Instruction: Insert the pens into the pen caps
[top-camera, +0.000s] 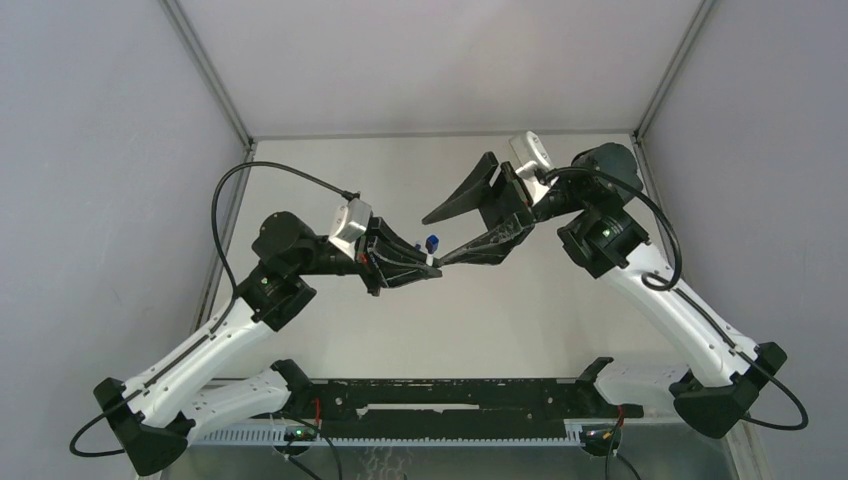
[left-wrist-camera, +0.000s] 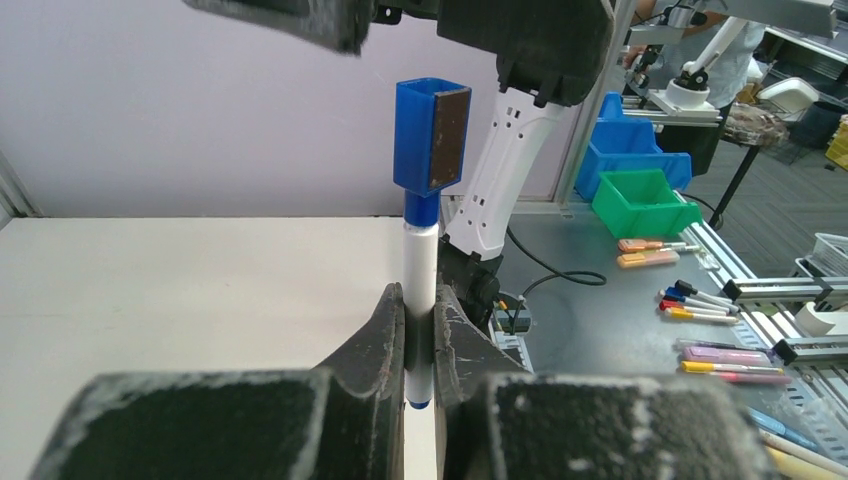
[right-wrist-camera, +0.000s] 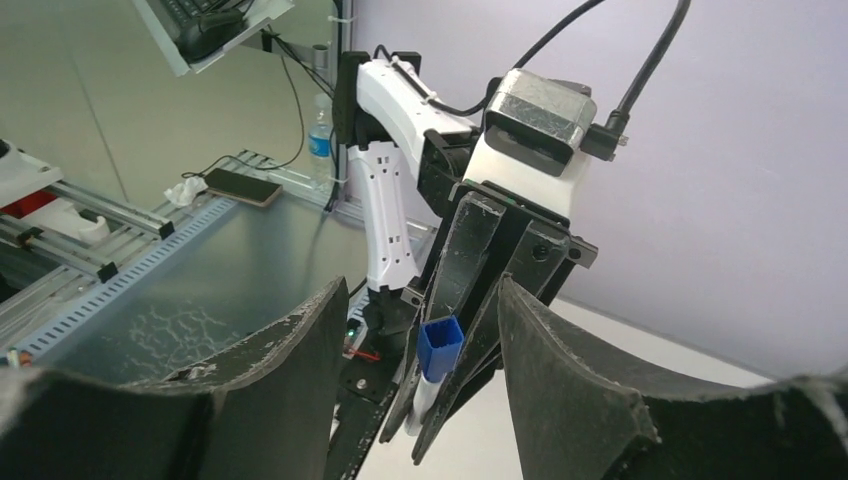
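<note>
A white pen (left-wrist-camera: 421, 260) stands upright between the fingertips of my left gripper (top-camera: 438, 266), which is shut on its barrel. Its upper end carries a blue rectangular cap (left-wrist-camera: 420, 130) with a brown pad on one face, and a bit of blue shows at the bottom. In the top view my right gripper (top-camera: 432, 242) is open, its fingers spread to either side of the blue cap. From the right wrist view, the blue cap (right-wrist-camera: 440, 345) lies beyond the gap between the right fingers. Whether any right finger touches it, I cannot tell.
Beneath the arms the white table (top-camera: 350, 330) is clear. Off to the side, in the left wrist view, lie several markers (left-wrist-camera: 700, 305) and a green bin (left-wrist-camera: 645, 205). A phone (right-wrist-camera: 243, 187) rests near the rail. The two grippers' tips are very close together.
</note>
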